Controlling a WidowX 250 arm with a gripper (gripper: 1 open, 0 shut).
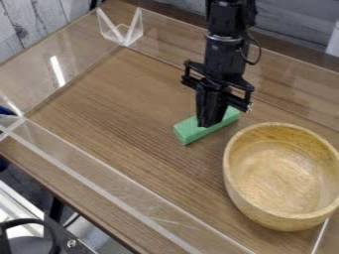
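My black gripper [204, 99] hangs from the arm at the top centre, its tips just over a green block [208, 124] lying on the wooden table. It looks shut, with nothing visible between its fingers, though the dark fingers are hard to make out. Whether the tips touch the block cannot be told.
A large beige round bowl [281, 183] fills the lower right, close to the block. The wooden table [93, 129] is clear on the left. A black object [34, 240] sits at the lower left corner.
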